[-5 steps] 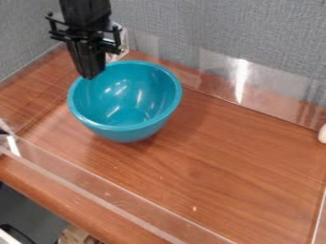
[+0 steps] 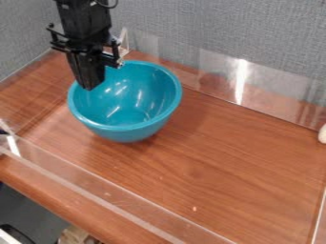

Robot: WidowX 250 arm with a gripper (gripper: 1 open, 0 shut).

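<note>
A turquoise bowl (image 2: 128, 110) rests upright on the wooden table toward the left of the camera view. The black gripper (image 2: 91, 76) hangs pointing down at the bowl's back left, its fingertips by the rim. Whether it is open or shut, and whether anything is between the fingers, is hard to tell.
The wooden table (image 2: 235, 172) is clear to the right of the bowl, with clear strips along its back and front edges. A small white object (image 2: 321, 133) sits at the far right edge. A grey wall stands behind.
The gripper came lower toward the rim. The bowl looks nearly unmoved.
</note>
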